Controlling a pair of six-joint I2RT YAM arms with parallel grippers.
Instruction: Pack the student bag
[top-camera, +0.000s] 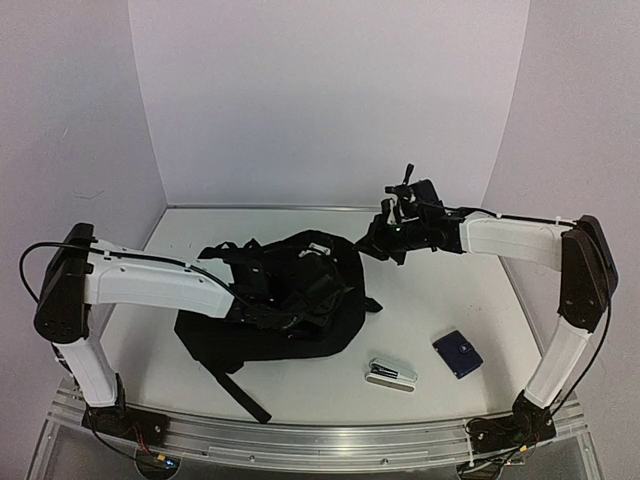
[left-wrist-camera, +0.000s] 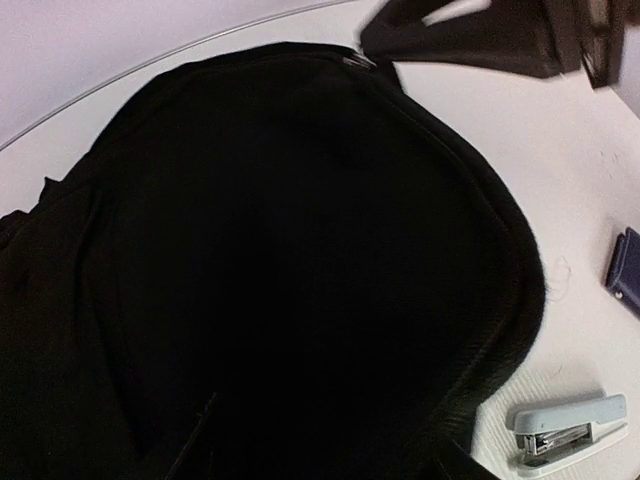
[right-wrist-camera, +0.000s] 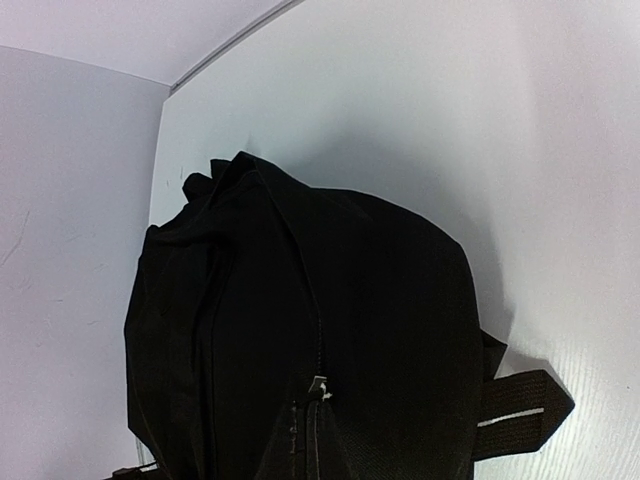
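The black bag (top-camera: 215, 335) lies on the left half of the table, its inside too dark to make out. My left gripper (top-camera: 325, 300) is over the bag's right part; in the left wrist view its dark fingers (left-wrist-camera: 195, 440) stand wide apart, with nothing visible between them. At the bag's upper right edge, my right gripper has its fingertips together by a small metal piece, pinching the edge. A pale grey stapler (top-camera: 390, 375) rests at the front, right of the bag. Further right is a dark blue notebook or wallet (top-camera: 457, 354) with a snap.
One strap (top-camera: 245, 398) trails from the bag toward the front rail (top-camera: 330, 440). A short strap end (right-wrist-camera: 525, 412) sticks out on the bag's right. White table (top-camera: 440, 300) is bare around the stapler and the blue item. Walls close off the back and sides.
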